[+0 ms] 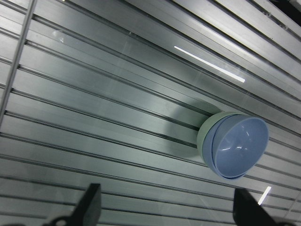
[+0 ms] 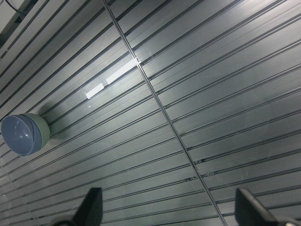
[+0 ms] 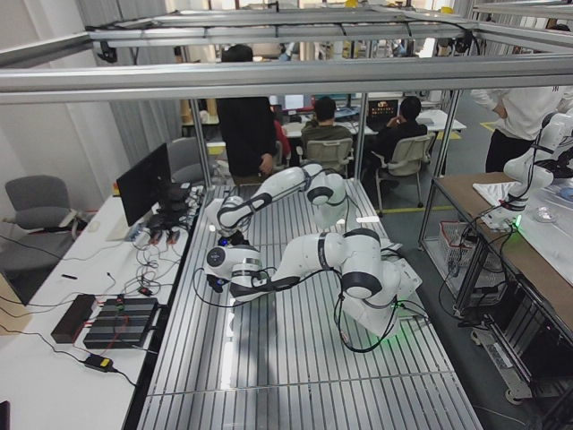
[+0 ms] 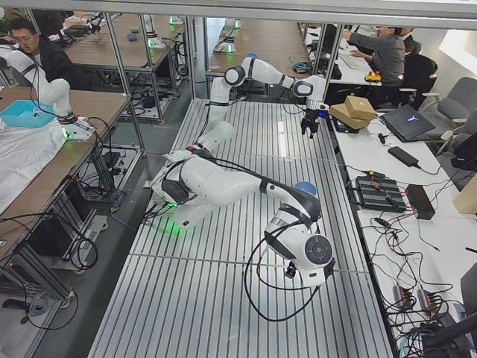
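Blue bowls point(image 1: 239, 147) are nested in a pale green bowl point(image 1: 204, 129) on the slatted metal table, right of centre in the left wrist view. The same stack point(image 2: 18, 134) sits at the left of the right wrist view; in the camera right view a blue bowl point(image 4: 304, 186) shows partly behind an arm. My left gripper and right gripper are above the table, apart from the stack, each with fingertips spread and nothing between them. In the camera left view the arms hide the bowls.
The slatted table point(image 3: 295, 403) is otherwise mostly clear. A side desk point(image 3: 45, 385) with electronics and cables runs along one side, and a wooden table point(image 3: 546, 278) with another robot stands on the other.
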